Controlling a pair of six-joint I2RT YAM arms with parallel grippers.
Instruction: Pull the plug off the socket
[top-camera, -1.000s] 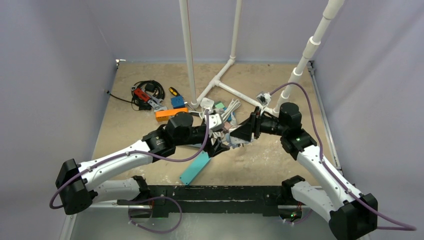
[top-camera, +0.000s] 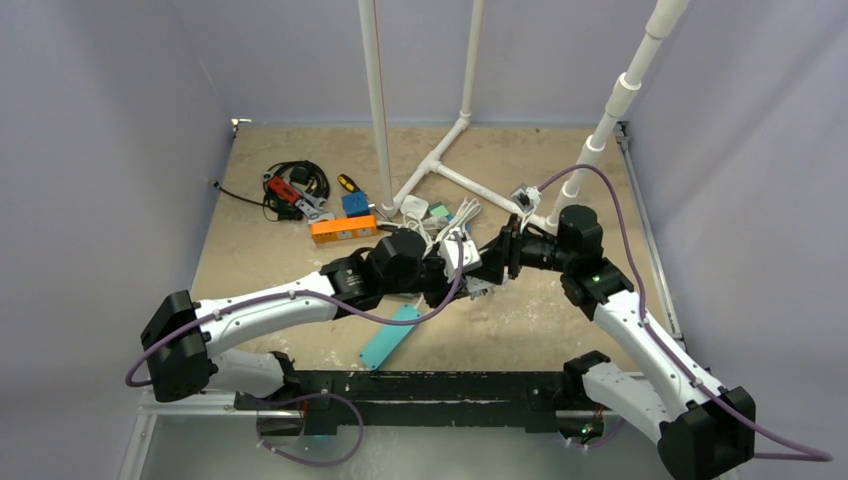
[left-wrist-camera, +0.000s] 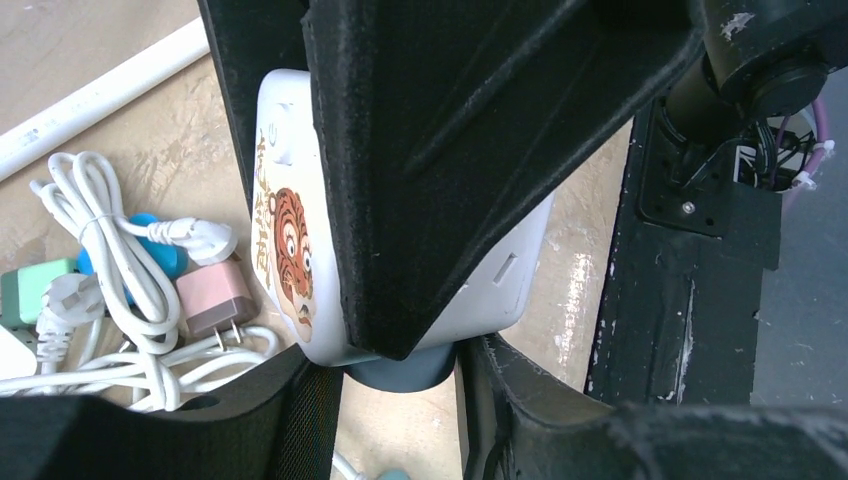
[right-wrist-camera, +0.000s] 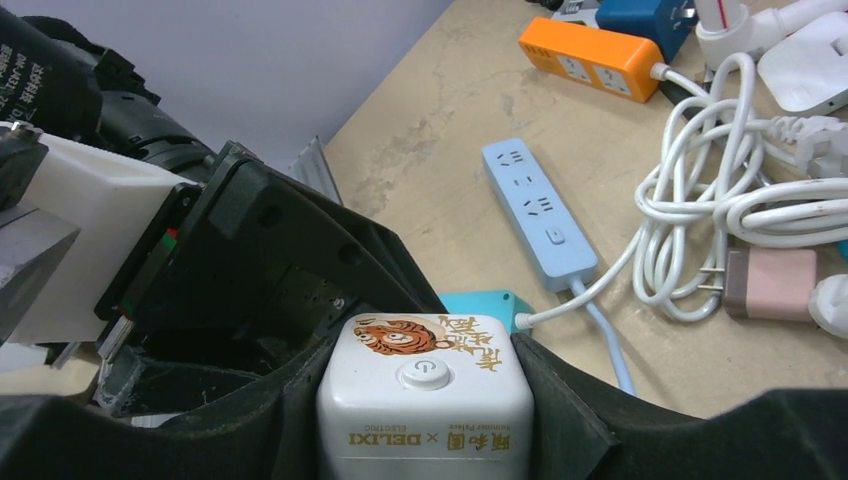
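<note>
The white socket cube (right-wrist-camera: 425, 410), with a tiger print and a round button on top, is clamped between the fingers of my right gripper. In the left wrist view, a dark grey round plug (left-wrist-camera: 403, 370) shows at the cube's lower end. My left gripper has its fingers apart, one on each side of this plug; whether they touch it I cannot tell. In the right wrist view the left gripper's body comes in from the left, its fingertips hidden behind the cube. Both grippers meet above the middle of the board in the top view.
Under the grippers lie a teal strip (top-camera: 390, 337), a light blue power strip (right-wrist-camera: 540, 210), a bundle of white cable (right-wrist-camera: 690, 200) and a pink charger (right-wrist-camera: 770, 284). An orange power strip (top-camera: 343, 229) and white pipes (top-camera: 430, 165) stand farther back.
My left gripper has moved right, up to the socket cube, closing the gap seen a second ago. The right arm stays in place with the cube.
</note>
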